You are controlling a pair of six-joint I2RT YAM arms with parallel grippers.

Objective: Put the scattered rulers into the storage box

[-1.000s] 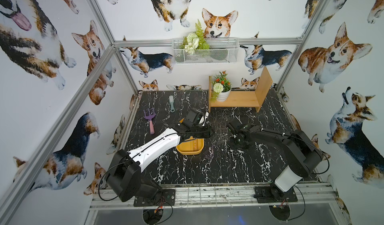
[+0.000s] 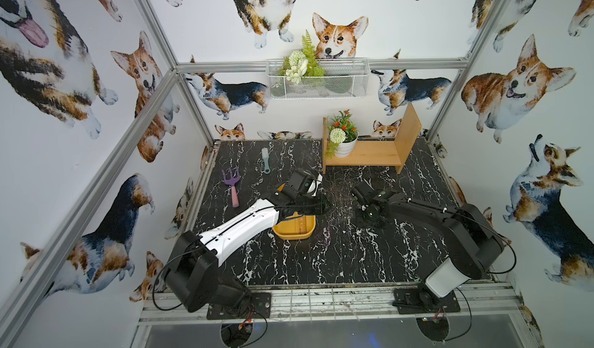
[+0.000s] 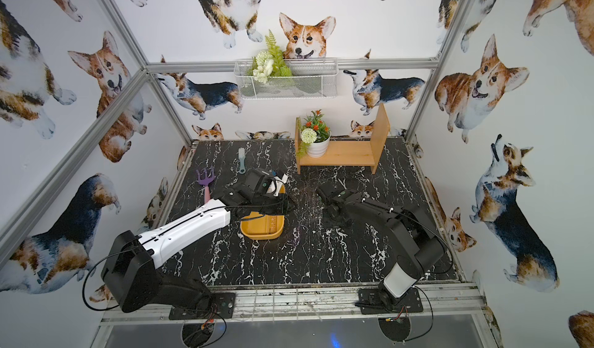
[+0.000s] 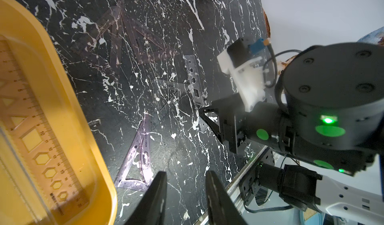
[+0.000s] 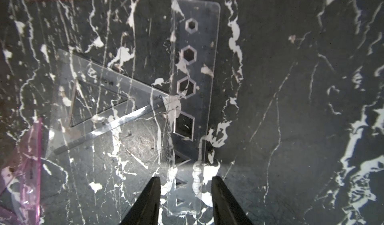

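Note:
The yellow storage box holds orange rulers. Beside it, my left gripper hangs with its fingers apart, nothing visible between them. Purple triangle rulers and pinkish transparent rulers lie on the black marble table. My right gripper is open above the lower end of a clear straight ruler, which has hexagon holes; a clear triangle ruler touches its left side.
A wooden shelf with a potted plant stands at the back right. A purple fork and a small pale-handled tool lie on the left. The table's front right is mostly clear.
The right arm has shifted very slightly around its wrist over the table; the left arm looks unchanged.

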